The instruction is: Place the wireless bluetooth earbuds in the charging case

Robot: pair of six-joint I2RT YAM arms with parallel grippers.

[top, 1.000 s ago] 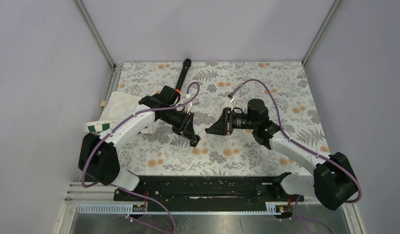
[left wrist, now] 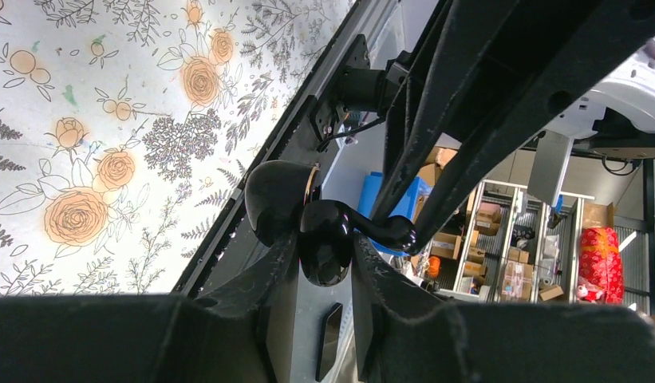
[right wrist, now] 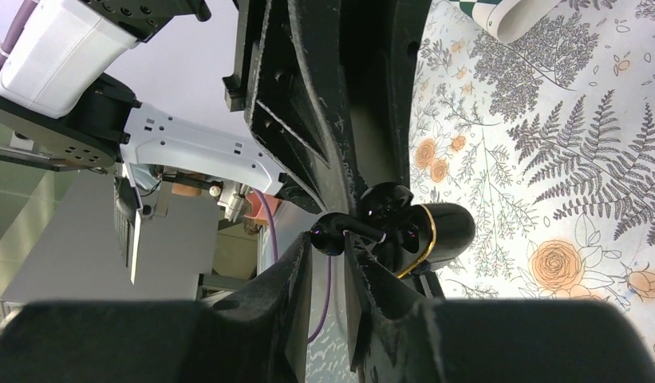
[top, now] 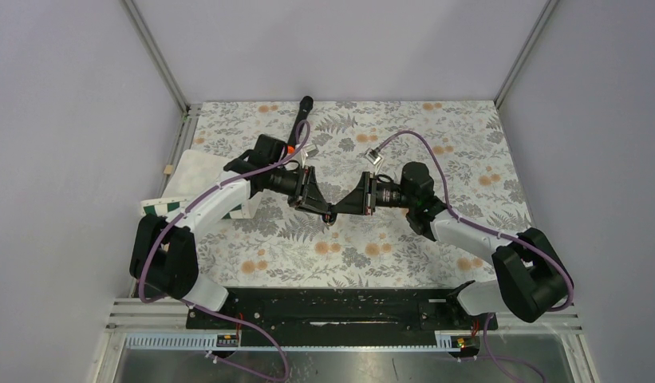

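In the middle of the top view my two grippers meet tip to tip. My left gripper is shut on the glossy black charging case (right wrist: pixel 447 231), which has a gold rim. My right gripper is shut on a small black earbud (right wrist: pixel 328 230), held against the case. In the left wrist view the case (left wrist: pixel 272 199) and earbud (left wrist: pixel 388 231) partly overlap; whether the earbud sits inside its slot I cannot tell.
A black microphone-like rod (top: pixel 301 116) with an orange band lies behind my left arm. A white item with green checks (top: pixel 160 206) is at the left edge. The table's right side is largely clear.
My left gripper has moved back and rightward with the case, and the gap to my right gripper has closed. The right arm has shifted slightly.
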